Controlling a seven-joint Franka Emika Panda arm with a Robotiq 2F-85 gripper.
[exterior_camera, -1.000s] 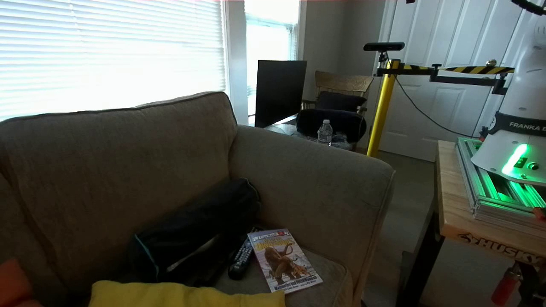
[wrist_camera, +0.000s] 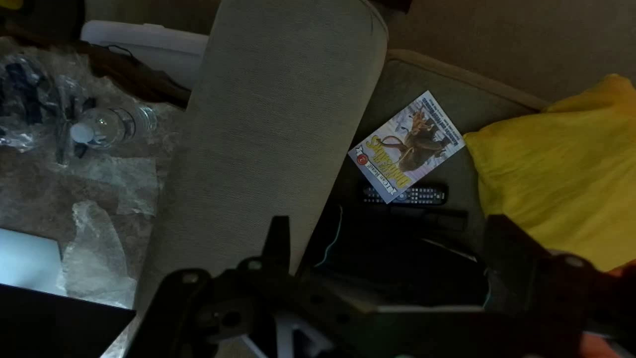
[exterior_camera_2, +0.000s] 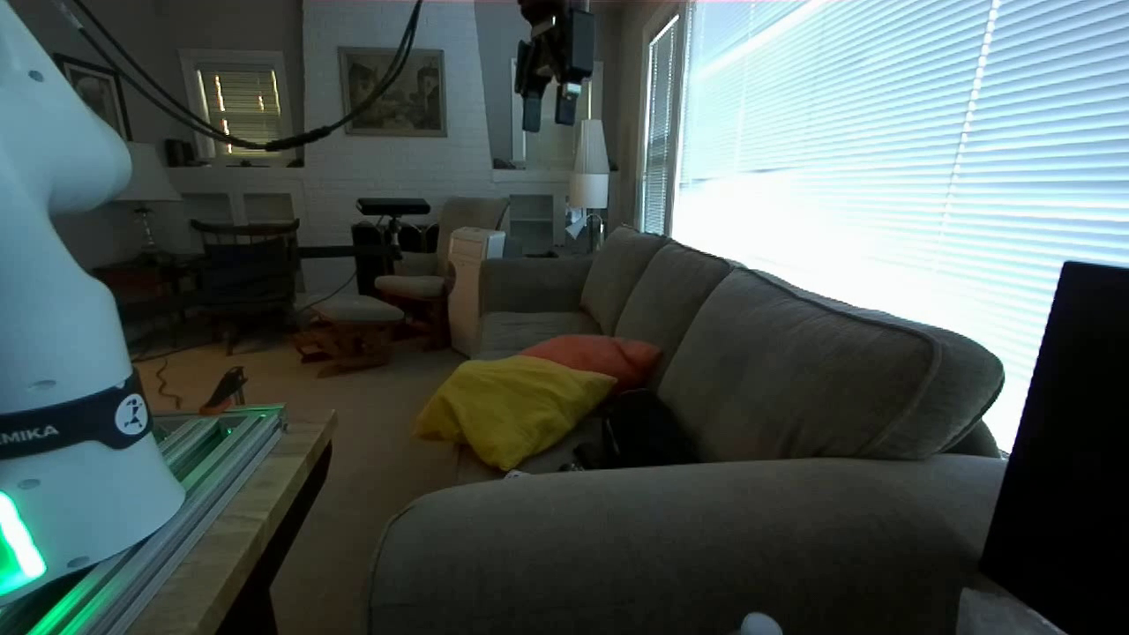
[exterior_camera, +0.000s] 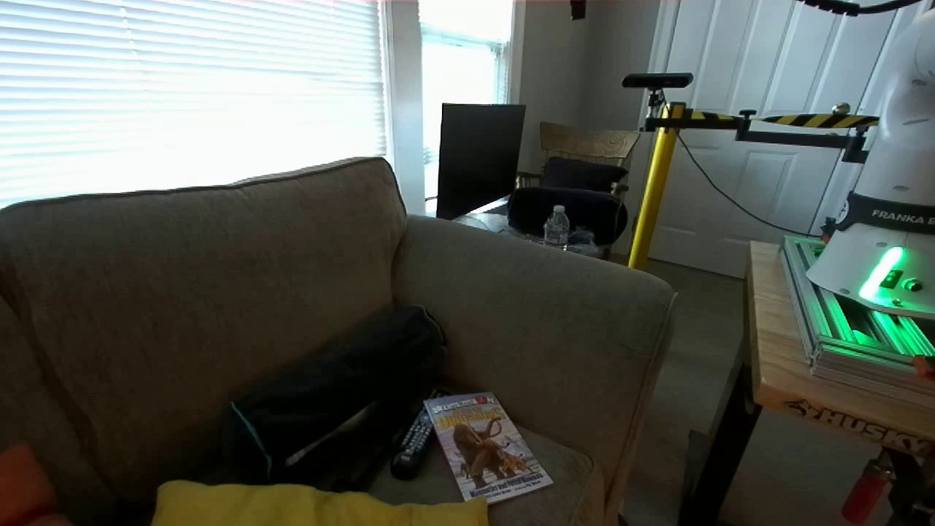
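Note:
High above the couch (exterior_camera_2: pixel 699 529), my gripper (exterior_camera_2: pixel 548 115) points down with a gap between its fingers, so it is open and holds nothing. In the wrist view its two dark fingers (wrist_camera: pixel 277 241) stand far apart at the bottom. Below, a book (wrist_camera: pixel 408 146) with a mammoth on its cover lies on the seat cushion. Its edge overlaps a black remote control (wrist_camera: pixel 426 194). Beside them rests a dark bag (exterior_camera: pixel 350 394) against the couch back. A yellow pillow (wrist_camera: pixel 554 173) lies on the other side of the book.
The couch arm (exterior_camera: pixel 526 280) rises next to the book. Beyond it a side table carries a water bottle (exterior_camera: pixel 556 228), plastic wrap and a black screen (exterior_camera: pixel 480 158). An orange pillow (exterior_camera_2: pixel 603 358) lies behind the yellow one. The air around my gripper is clear.
The arm has shifted left in exterior view 1, out over the couch, and a dark gripper tip at the top edge moved with it. The book, remote, bag and pillows have not moved.

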